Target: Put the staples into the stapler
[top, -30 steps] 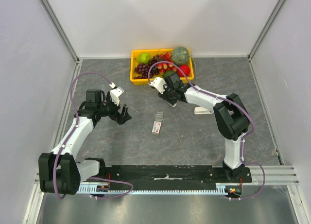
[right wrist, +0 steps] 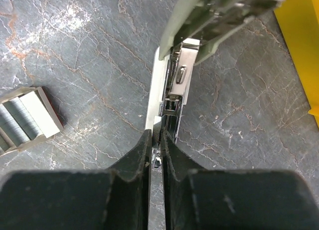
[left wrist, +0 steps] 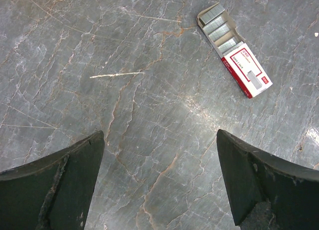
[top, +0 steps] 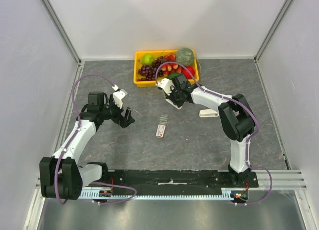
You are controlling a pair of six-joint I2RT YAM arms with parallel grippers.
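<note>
The opened stapler [right wrist: 182,70] lies near the fruit bin, its top raised and its channel exposed. My right gripper is over the channel, fingertips close together at a small pale metal strip, apparently staples [right wrist: 157,124]; whether they grip it is unclear. In the top view the right gripper [top: 172,96] covers much of the stapler. The staple box [left wrist: 234,60] lies open with rows of staples showing, below centre in the top view. My left gripper stands open above bare table to its left, nothing between its fingers.
A yellow bin [top: 142,83] of fruit sits at the back. A white oblong object [top: 208,113] lies to the right, beside the right arm. The left and front table are mostly clear.
My right gripper has shifted slightly rightward over the stapler in the top view. The left arm has not moved.
</note>
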